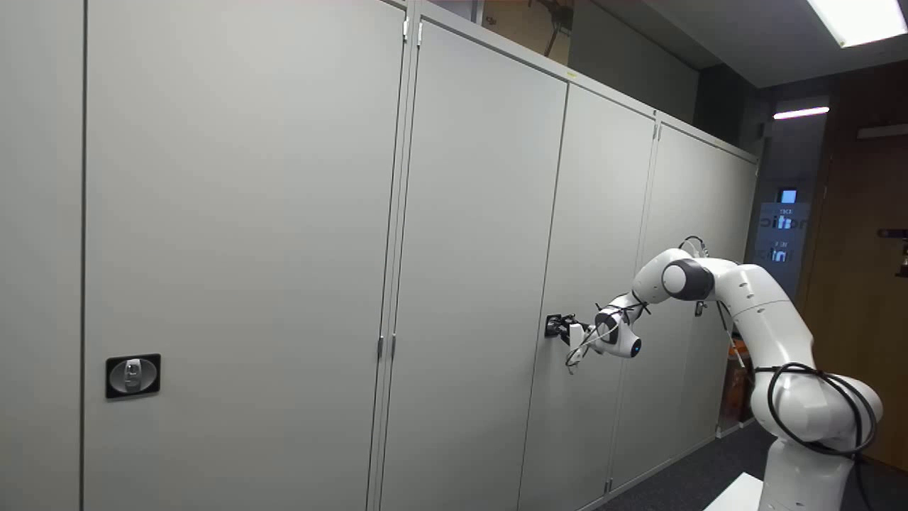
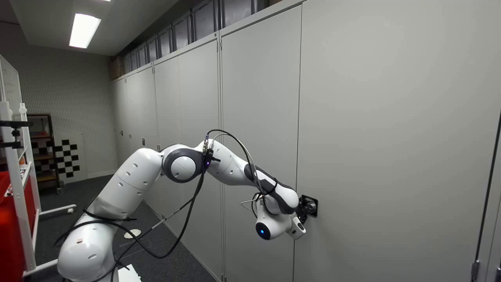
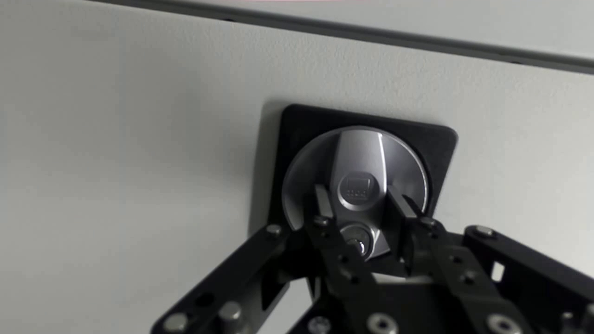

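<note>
In the wrist view a silver cabinet handle (image 3: 359, 156) sits in a round recess on a black square plate (image 3: 317, 118). My gripper is shut on this handle, one finger (image 3: 324, 201) along each side of it. On the handle, a keyhole lock (image 3: 356, 240) shows partly between the fingers. The handle belongs to a tall grey cabinet door (image 1: 587, 213), which stands closed, flush with the neighbouring door. In exterior view 2 the handle plate (image 2: 310, 206) is partly covered by the arm's wrist.
A second closed door (image 2: 260, 117) adjoins along a thin vertical seam. Another handle (image 1: 133, 375) is on a nearer cabinet at the left. Cables (image 2: 188, 221) hang loosely from the arm. A whiteboard stand (image 2: 21, 188) is at the far left of exterior view 2. Floor in front of the cabinets is largely clear.
</note>
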